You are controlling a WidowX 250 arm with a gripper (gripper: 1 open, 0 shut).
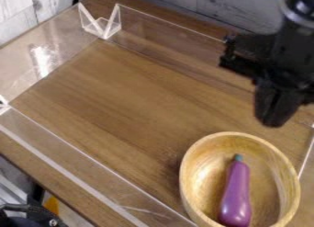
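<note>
A pale yellow bowl [203, 185] sits at the lower right of the table in the camera view, holding a purple eggplant [236, 194] with a green tip. My black gripper [274, 109] hangs at the upper right, above and behind the bowl, clear of the eggplant. It is shut, with nothing visible between its fingers; motion blur softens its outline.
The wooden tabletop [123, 102] is bare across the left and middle. Clear plastic walls edge it, with a clear bracket [101, 19] at the back left. Dark cables lie at the bottom left.
</note>
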